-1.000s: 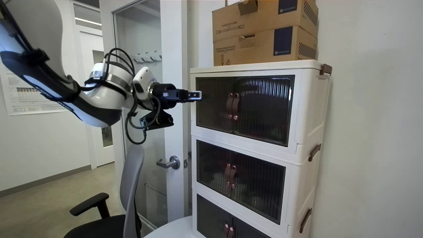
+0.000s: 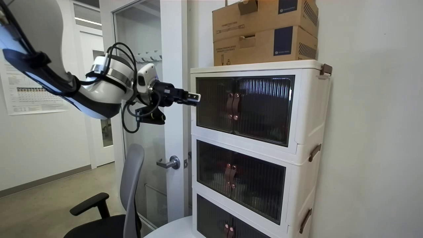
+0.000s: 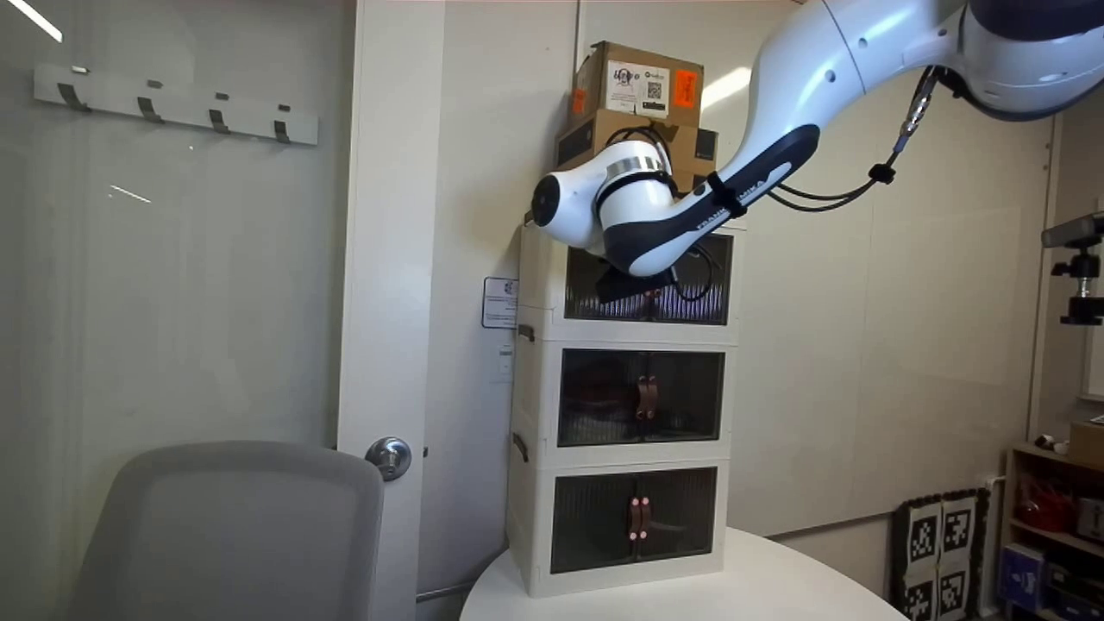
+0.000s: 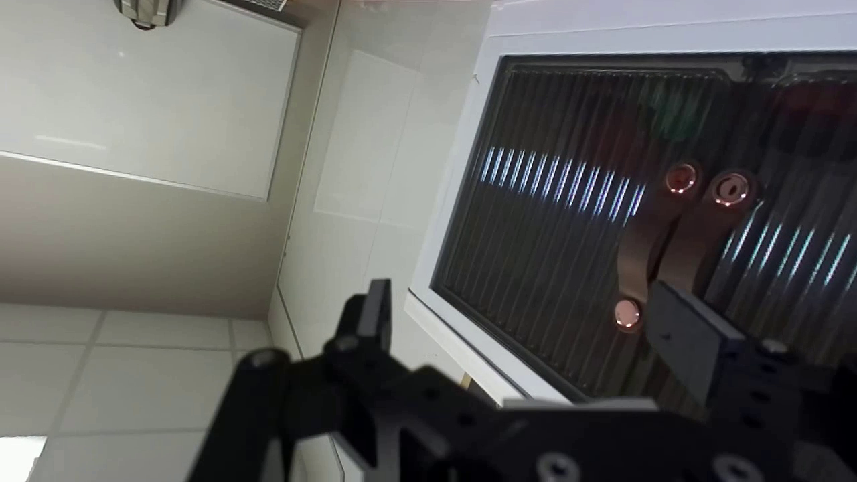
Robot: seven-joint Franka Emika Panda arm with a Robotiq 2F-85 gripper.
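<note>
A white stacked cabinet has dark ribbed double doors on each tier, closed where they show. Two brown strap handles with copper rivets hang side by side at the middle of the top doors. My gripper is open, its fingers wide apart with nothing between them. In the wrist view the right finger overlaps the lower part of the right strap; whether they touch cannot be told. The left strap shows beside it. In exterior view 1 my gripper stands in front of the top tier, left of its handles.
Cardboard boxes sit on top of the cabinet. A round white table bears it. A grey office chair and a glass door with a lever handle stand to the left.
The wrist has tilted, so the fingers point slightly downward where they were about level.
</note>
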